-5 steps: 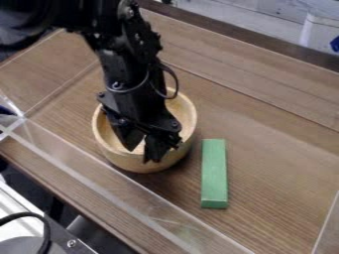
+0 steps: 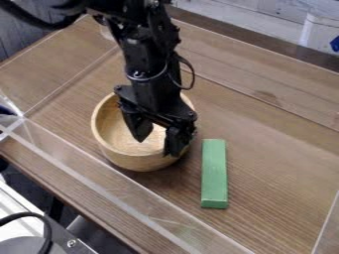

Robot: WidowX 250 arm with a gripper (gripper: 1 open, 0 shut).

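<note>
A light wooden bowl [image 2: 113, 139] stands on the wooden table. My black gripper [image 2: 155, 134] is open, its fingers reaching down over the inside of the bowl, one toward the middle and one by the right rim. The arm hides the back of the bowl, and I cannot tell whether anything lies between the fingers. A green block [image 2: 215, 174] lies flat to the right of the bowl.
Bare table [image 2: 272, 129] fills the right and back. The front left edge carries a clear plastic panel. Below it is a dark gap with cables and white equipment. A white container [image 2: 319, 32] stands at the back right.
The arm has shifted and straightened slightly over the bowl, with its fingers now a little higher and further right than a second ago. The green block has not moved.
</note>
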